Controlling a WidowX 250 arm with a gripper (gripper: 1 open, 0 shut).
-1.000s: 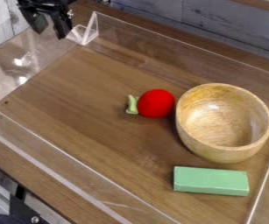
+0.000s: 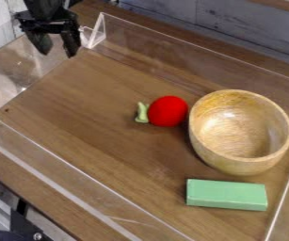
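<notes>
My black gripper [image 2: 53, 42] hangs at the top left of the camera view, over the far left end of the clear-walled wooden tray, with its fingers open and nothing visible between them. It is well apart from the objects on the tray. A red round object [image 2: 169, 111] with a green stem-like piece [image 2: 143, 113] at its left lies near the middle. A pale wooden bowl [image 2: 238, 132] stands to its right, empty. A mint-green block [image 2: 226, 194] lies below the bowl at the lower right.
The tray's clear walls [image 2: 58, 174] border the wooden floor. The left and middle-left of the floor are free. A grey plank backdrop stands behind the tray at the top.
My gripper has shifted slightly downward at the top left over the last second. The objects on the tray have not moved.
</notes>
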